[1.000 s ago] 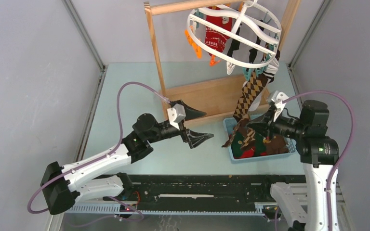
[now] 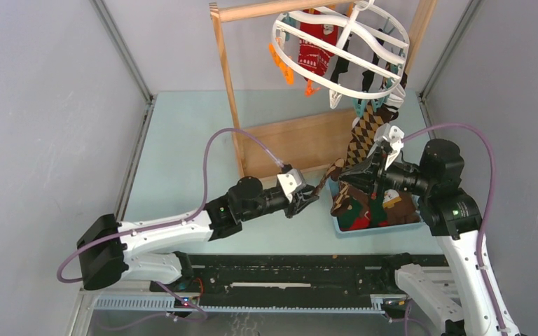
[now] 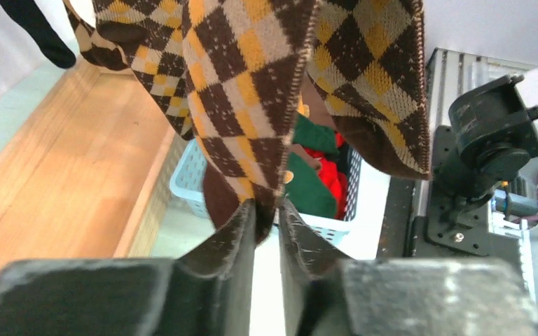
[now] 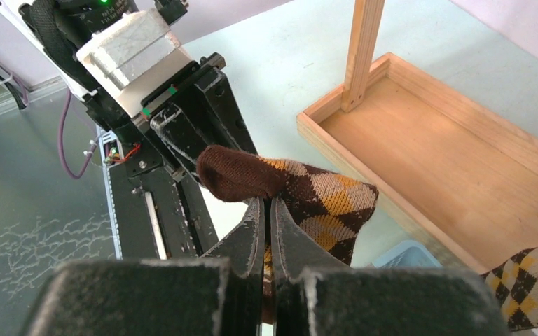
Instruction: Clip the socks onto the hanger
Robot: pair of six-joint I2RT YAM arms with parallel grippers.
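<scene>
A brown-and-yellow argyle sock point(image 4: 333, 199) is pinched in my right gripper, which is shut on it; brown knit bulges above the fingertips. Its lower corner point(image 3: 249, 126) reaches between the fingertips of my left gripper. Those left fingers stand close together with a narrow gap, and whether they grip the cloth is unclear. Another argyle sock point(image 2: 368, 133) hangs from the right side of the white hanger point(image 2: 305, 63), by teal clips point(image 2: 361, 106). Both grippers are in front of and below the hanger.
A light blue basket point(image 2: 378, 231) of socks stands below my right gripper. The hanger's wooden frame point(image 2: 225, 70) rises from a wooden base tray point(image 2: 301, 140). Red point(image 2: 315, 49) and black socks hang there too. Table on the left is clear.
My left gripper has moved right to the sock, its wide-open fingers now nearly together. The right gripper has moved left and up, carrying the sock.
</scene>
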